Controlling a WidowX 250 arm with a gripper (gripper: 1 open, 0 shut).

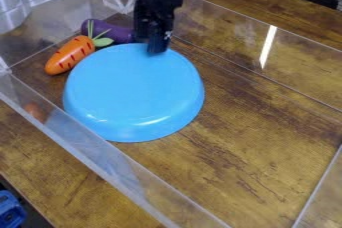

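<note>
The black gripper (155,34) hangs at top centre over the far rim of an upturned light blue round dish or lid (134,94). Its fingers point down; whether they are open or shut, or touch the dish, is unclear. A purple toy vegetable (110,30), probably an eggplant, lies behind the dish, just left of the gripper. An orange toy carrot (67,56) with a green top lies at the dish's upper left.
A clear-walled enclosure (127,177) surrounds the wooden surface (247,132), which is bare to the right and front right. A small blue object (8,210) sits outside at the lower left.
</note>
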